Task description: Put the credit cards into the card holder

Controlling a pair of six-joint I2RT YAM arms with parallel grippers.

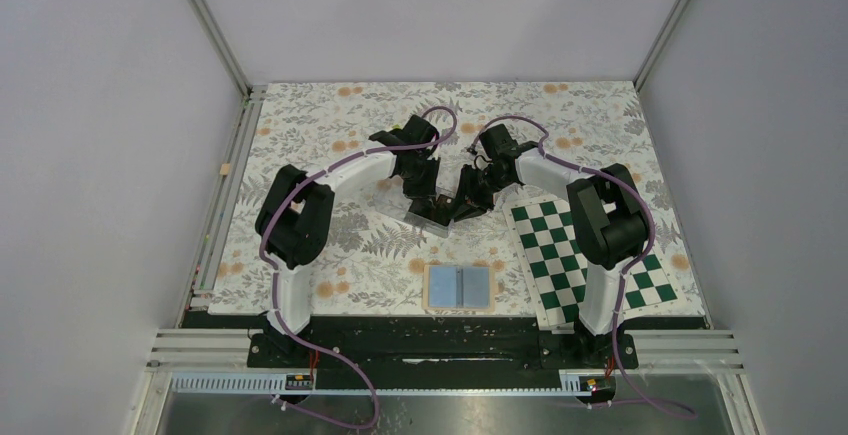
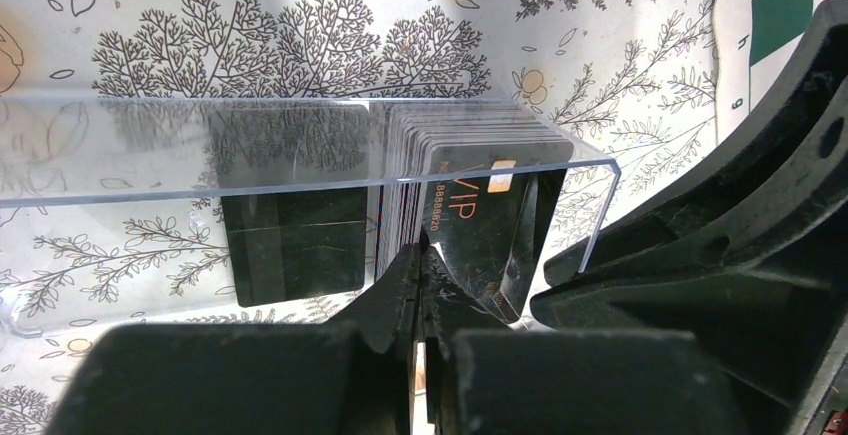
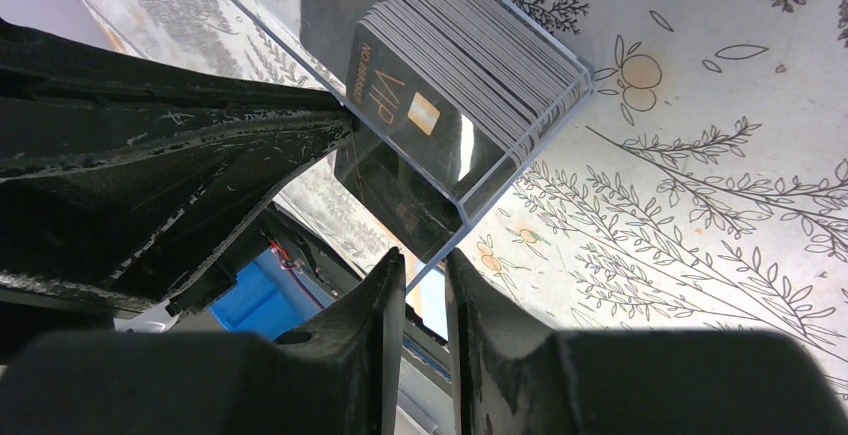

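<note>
The clear card holder (image 1: 412,223) lies at the table's middle between my two arms. In the left wrist view, a tight row of credit cards (image 2: 470,215) stands at the holder's right end, a black VIP card facing front. A plain dark card or panel (image 2: 295,245) shows left of the row. My left gripper is shut, its tips against the row's left front edge, with nothing visible between them. At the holder's end corner, my right gripper stands slightly open, the clear edge passing between its fingers.
A green-and-white checkered board (image 1: 555,265) lies to the right, partly under the right arm. A blue two-part tray (image 1: 459,287) sits near the front edge. Patterned cloth (image 1: 365,245) is clear at front left.
</note>
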